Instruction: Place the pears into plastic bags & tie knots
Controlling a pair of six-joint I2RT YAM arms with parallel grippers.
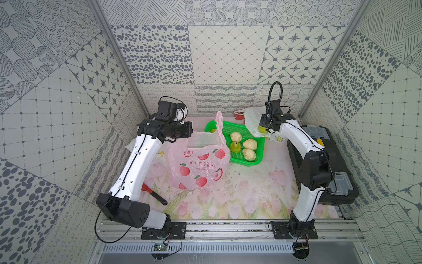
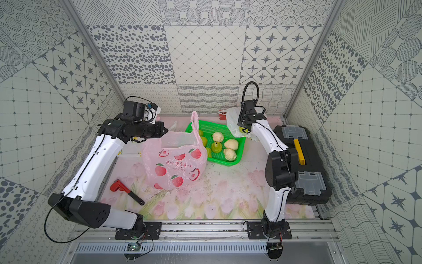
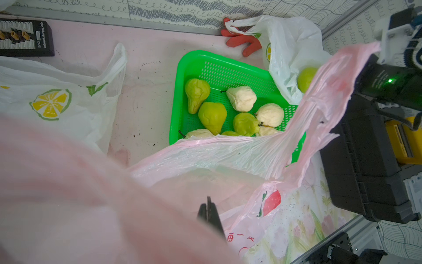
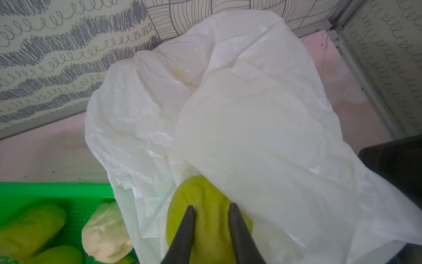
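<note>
My left gripper is shut at the rim of the pink fruit-print bag, which hangs from it with its mouth gaping; film hides most of the fingers. A yellow-green pear sits between the fingers of my right gripper, shut on it. That pear is against the crumpled white bag at the back right; folds cover part of its side. Several more pears, some green like this pear, some pale, lie in the green basket.
Another white bag with a lemon print lies at the left. A black tool case stands at the right, and a red wrench lies front left. An orange-red object lies behind the basket. The front table is clear to the right of the pink bag.
</note>
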